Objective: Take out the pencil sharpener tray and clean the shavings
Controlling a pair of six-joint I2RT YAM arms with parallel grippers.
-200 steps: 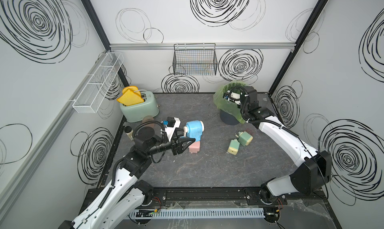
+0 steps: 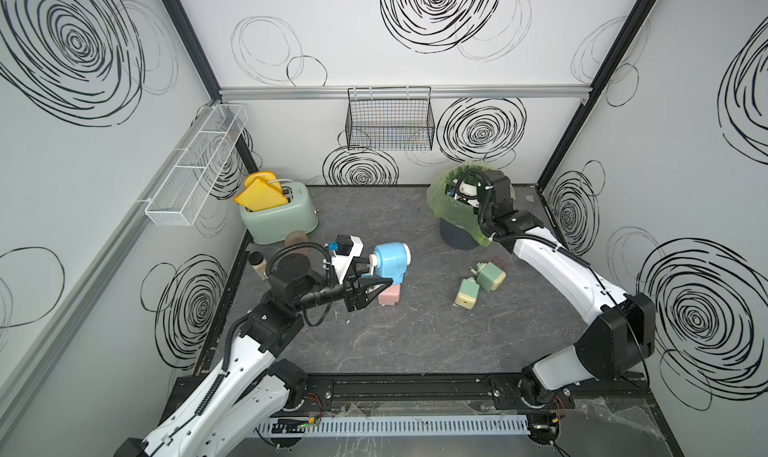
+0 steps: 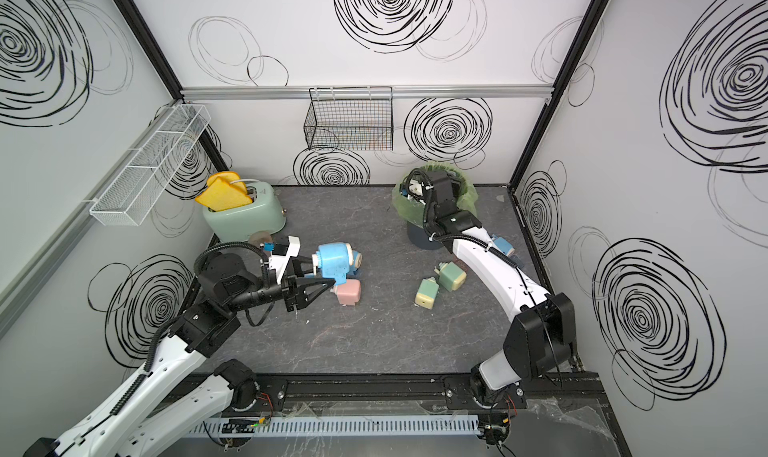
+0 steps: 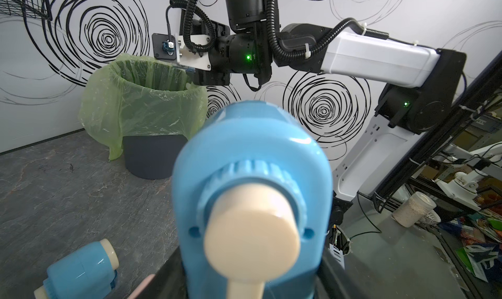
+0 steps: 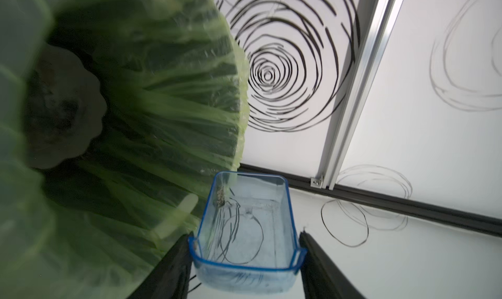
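Observation:
My left gripper (image 2: 376,274) is shut on a blue pencil sharpener (image 2: 392,258) with a cream knob, held above the table. At the bin (image 4: 143,102) with green liner, my right arm reaches over the opening. In the right wrist view, my right gripper holds the clear tray (image 5: 253,220) with a blue edge, tilted beside the liner, one finger on each side; some dark specks show at its left inner wall. The bin's bottom is dim.
Green sharpeners (image 2: 490,274) (image 2: 466,293), a pink one (image 2: 389,295) and another blue one (image 4: 78,270) lie on the table. A toaster (image 2: 278,221) stands back left. Wire baskets hang on the walls. The front middle of the table is mostly clear.
My right arm has shifted slightly, its elbow moving a little left and upward. The held blue sharpener has edged slightly right.

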